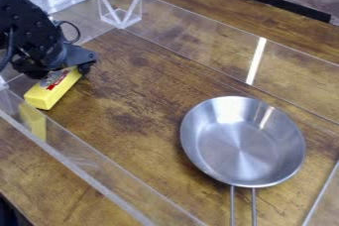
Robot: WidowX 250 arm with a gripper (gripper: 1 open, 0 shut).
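Note:
At the left of the camera view the black gripper (52, 63) hangs low over a yellow box (48, 94) with red and white print on its top. Its fingers straddle or hover at the upper end of the box, which they partly hide; their exact spread and whether they touch it are hard to make out.
A steel pan (241, 143) with its handle toward the front occupies the right side of the wooden table (159, 91). A clear plastic V-shaped piece (119, 12) stands at the back left. Clear plastic walls run along the back and front left. The middle is bare.

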